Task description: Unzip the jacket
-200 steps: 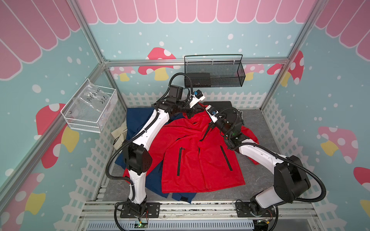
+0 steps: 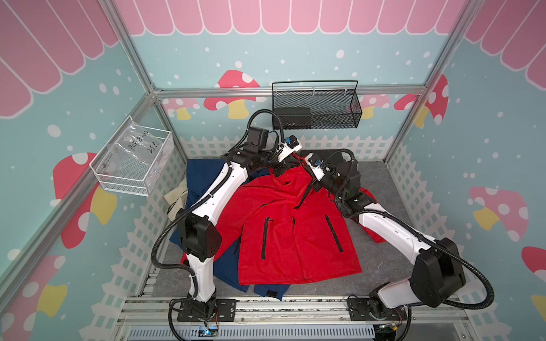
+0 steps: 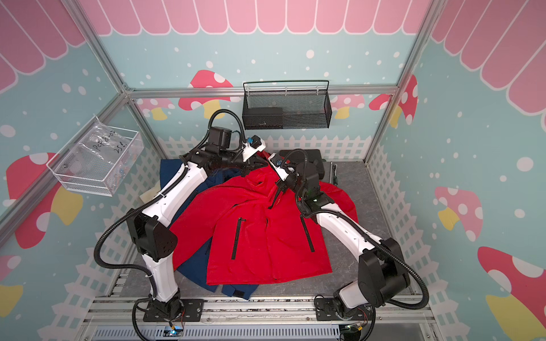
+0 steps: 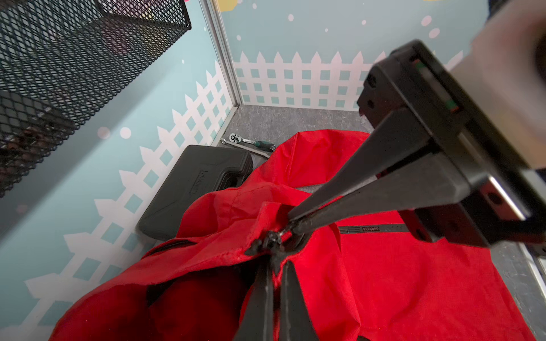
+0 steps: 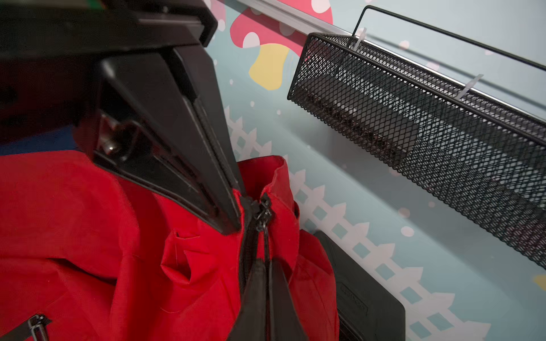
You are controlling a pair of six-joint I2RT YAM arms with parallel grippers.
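Observation:
The red jacket (image 2: 267,244) lies on the table over dark blue cloth, its upper front bunched at the back. The zipper slider (image 5: 262,213) shows at the top of the black zip. My left gripper is shut at the collar just below the slider, the red fabric edge showing between its fingers. My right gripper is also shut, on the thin zipper pull hanging from the slider. The two grippers almost meet above the jacket's collar.
A black mesh basket (image 2: 335,108) hangs on the back wall above them. A black case (image 4: 187,187) and a ratchet (image 4: 250,142) lie behind the jacket. A white basket (image 2: 113,182) hangs at left.
The right arm has shifted slightly rightward and up, and my left arm a little. The jacket looks nearly the same.

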